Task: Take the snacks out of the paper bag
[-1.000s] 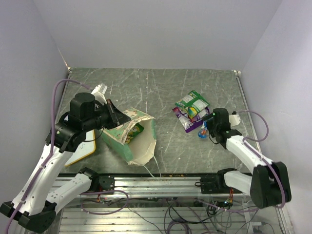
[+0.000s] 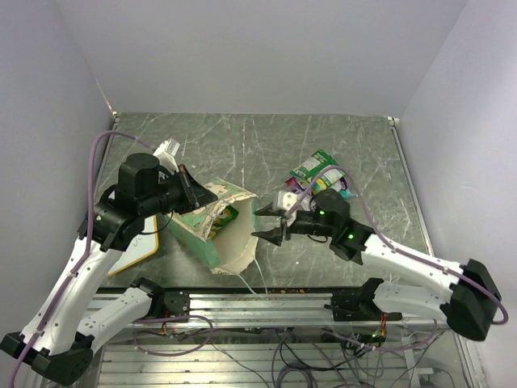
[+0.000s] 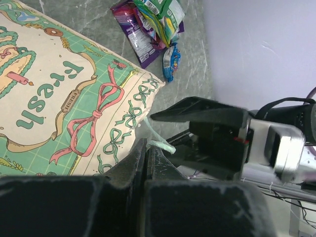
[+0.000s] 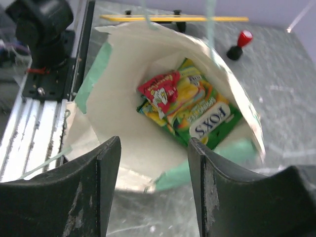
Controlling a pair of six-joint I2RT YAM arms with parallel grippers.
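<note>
The paper bag [image 2: 194, 230] lies on its side, its mouth facing right; snacks [image 4: 197, 108] in green, yellow and red packets are inside it. My left gripper [image 2: 206, 196] is over the bag, shut on its light green rope handle [image 3: 160, 143]. My right gripper [image 2: 262, 222] is at the bag's mouth, its fingers apart with nothing seen between them; in the right wrist view they frame the opening.
A pile of snack packets [image 2: 315, 166] lies on the counter [image 2: 234, 137] at the right, behind my right arm. A yellow-edged board [image 2: 133, 250] is left of the bag. The back of the counter is clear.
My right gripper has swept left from the loose snack pile to the bag's mouth. My left arm and the bag have stayed in place.
</note>
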